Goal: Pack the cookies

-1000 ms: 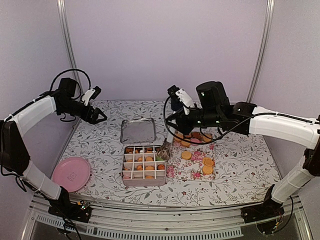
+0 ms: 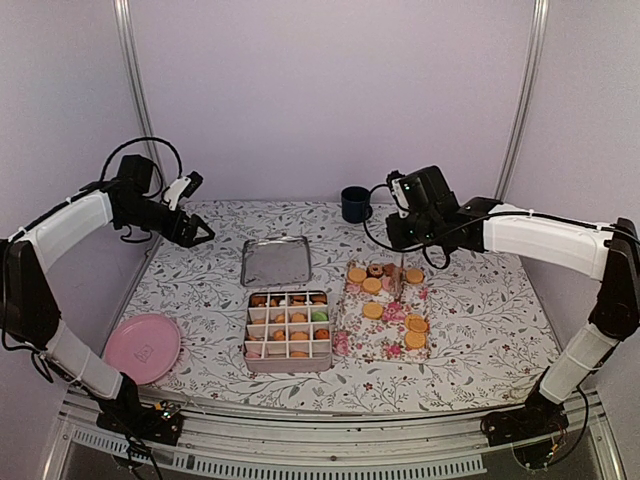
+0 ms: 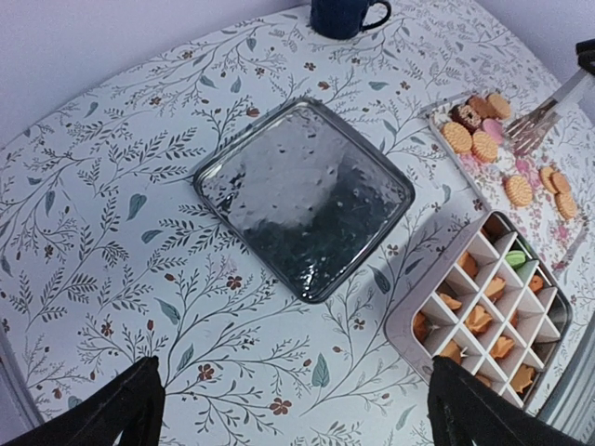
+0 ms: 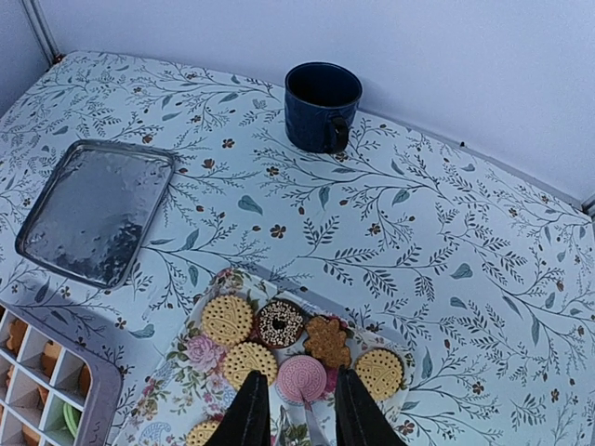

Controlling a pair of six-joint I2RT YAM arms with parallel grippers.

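A pair of silver tongs (image 3: 535, 128) sits between the fingers of my right gripper (image 2: 402, 238). The tong tips reach down over the cookie sheet, close to a pink round cookie (image 4: 302, 378); whether they touch it I cannot tell. Around it lie a dark ring cookie (image 4: 281, 323), a brown gingerbread-man cookie (image 4: 326, 341) and several pale round cookies (image 4: 378, 373). The compartment box (image 2: 289, 364) holds several orange-brown cookies and a green one (image 3: 515, 259). At the far left, my left gripper (image 2: 193, 234) hangs open and empty above the table.
A metal lid-like tray (image 2: 276, 263) lies empty behind the box. At the back stands a dark blue mug (image 2: 355, 204), and a pink plate (image 2: 143, 348) rests at the front left. Bare patterned cloth surrounds the tray and lies right of the cookie sheet.
My right arm has carried the tongs rightward, from beside the box's right edge to over the back of the cookie sheet, near the pink cookie. The left arm stayed still.
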